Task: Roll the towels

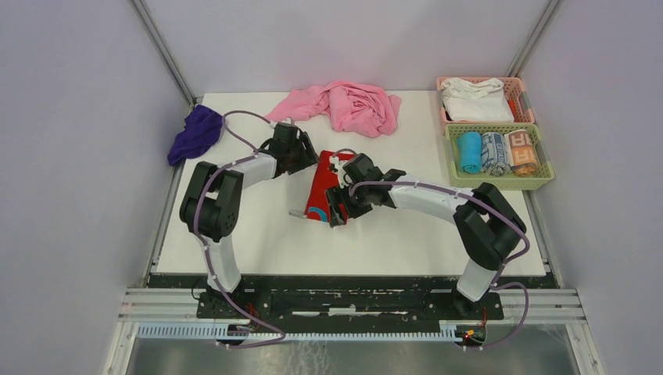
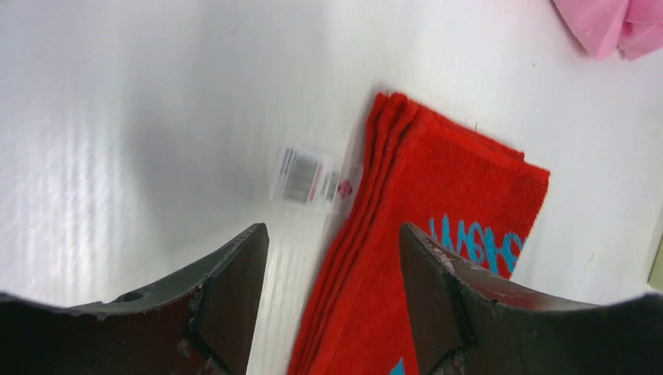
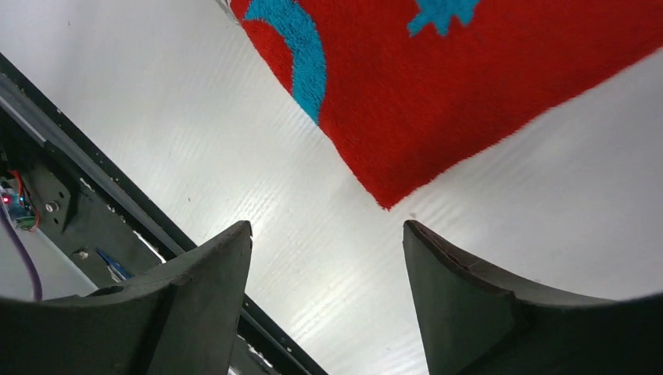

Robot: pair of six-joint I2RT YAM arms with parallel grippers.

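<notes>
A folded red towel [image 1: 322,183] with blue lettering lies on the table's middle, its long side now running front to back. My left gripper [image 1: 312,156] hangs at its back-left end, fingers apart; in the left wrist view the towel's layered edge and a white tag [image 2: 305,177] lie just beyond the fingertips. My right gripper [image 1: 336,211] is over the towel's front-right part, open, with a red corner [image 3: 383,187] a little ahead of its fingertips and nothing between them.
A pink cloth [image 1: 363,109] lies at the back, a purple cloth [image 1: 195,134] at the left edge. A green basket [image 1: 533,178] with rolled towels and a pink basket [image 1: 524,94] stand back right. The front of the table is clear.
</notes>
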